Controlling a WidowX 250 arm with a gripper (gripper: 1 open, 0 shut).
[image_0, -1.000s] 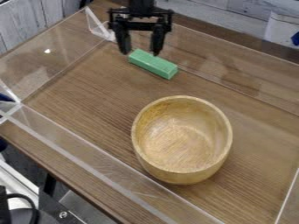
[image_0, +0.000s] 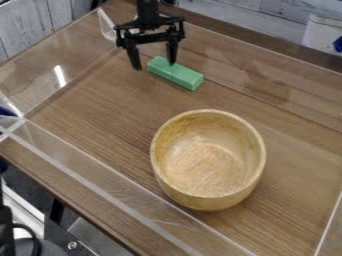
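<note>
My black gripper (image_0: 152, 54) hangs at the top centre of the camera view, its fingers open and pointing down, just left of and slightly above a green rectangular block (image_0: 179, 76) lying at a slant on the wooden table. Nothing shows held between the fingers. A large round tan bowl (image_0: 207, 160) stands in the lower middle.
The brown wooden surface (image_0: 80, 120) is clear at left and right of the bowl. A pale translucent object (image_0: 110, 28) is at the upper left behind the arm. Pale edges border the top corners, and a dark object lies at the bottom left corner.
The arm and gripper have shifted, sitting further left than a second ago. The green block and bowl look unmoved.
</note>
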